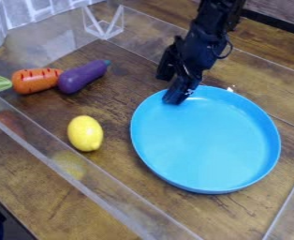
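Observation:
A black robot arm comes down from the top middle to its gripper point(179, 82), which is over the back rim of a large blue plate point(206, 145). The gripper looks open, though its dark fingers are hard to make out. To the left, a yellow lemon-like object point(86, 133) lies on the wooden surface, apart from the plate. Farther back are a purple eggplant point(83, 77) and an orange carrot point(35, 81) with its green top at the left edge.
Clear plastic walls run along the left and lower-left of the wooden surface point(124, 61). Bare wood shows between the vegetables and the plate and at the right behind the plate.

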